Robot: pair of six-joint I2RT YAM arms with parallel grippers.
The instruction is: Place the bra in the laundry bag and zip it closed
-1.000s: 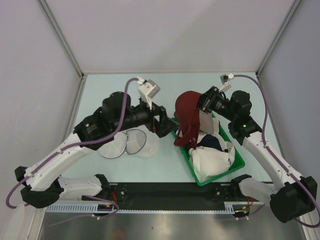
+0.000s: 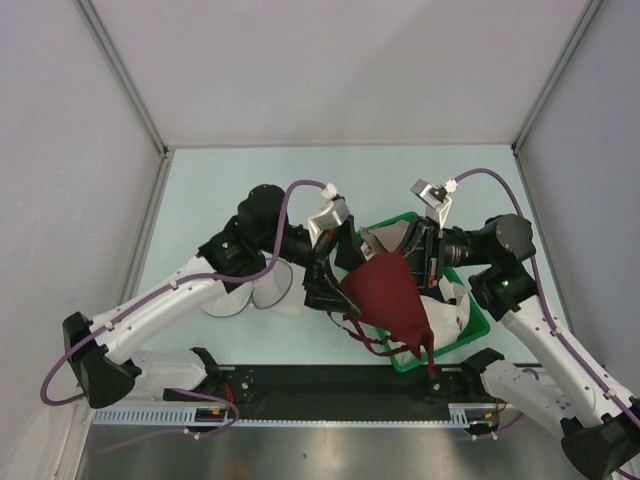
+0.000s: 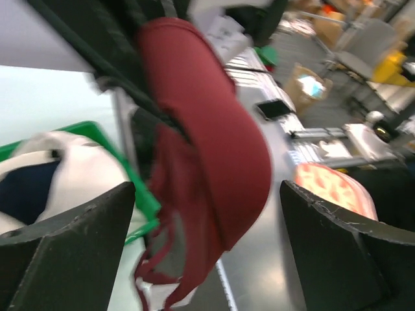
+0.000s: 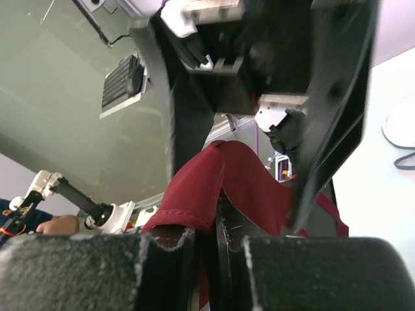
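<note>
A dark red bra (image 2: 392, 300) (image 3: 214, 155) (image 4: 194, 194) hangs above the green basket, its straps dangling toward the front. My right gripper (image 2: 415, 255) is shut on it near one edge. Beside the bra, my left gripper (image 2: 340, 280) stands open, its fingers near the cup with the cloth beyond them. On the table to the left, partly under the left arm, lies the white mesh laundry bag (image 2: 270, 290).
The green basket (image 2: 470, 330) holds white and navy garments (image 2: 445, 320) at the right of the table. The back of the table is clear. Walls bound the workspace at the back and sides.
The right gripper has moved toward the front with the bra, which has shifted forward and right. The left arm has moved right, closer to the bra.
</note>
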